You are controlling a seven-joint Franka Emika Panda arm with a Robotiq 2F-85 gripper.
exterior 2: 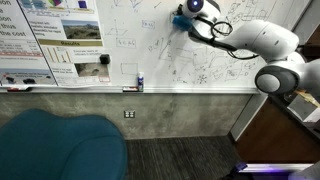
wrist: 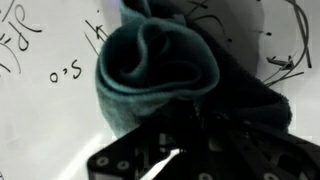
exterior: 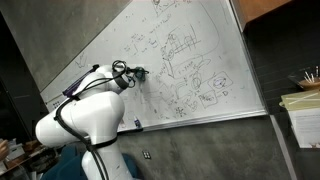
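Note:
A bunched, folded teal cloth point(wrist: 155, 70) fills the middle of the wrist view, with my gripper shut on it. The dark fingers are partly covered by the folds. Behind the cloth is the whiteboard point(exterior: 215, 55), marked with black writing and sketches over much of its face. In exterior view 2 the blue-teal cloth point(exterior 2: 181, 22) shows at the end of the arm, against or very close to the board; any exact gap cannot be told. Handwriting is visible on both sides of the cloth in the wrist view.
Posters point(exterior 2: 75, 45) cover the board's left part in exterior view 2. A small bottle point(exterior 2: 140, 80) stands on the board's lower ledge, beside a dark eraser-like item point(exterior 2: 130, 89). A teal chair point(exterior 2: 65, 140) stands below. The floor point(exterior 2: 180, 155) right of it is clear.

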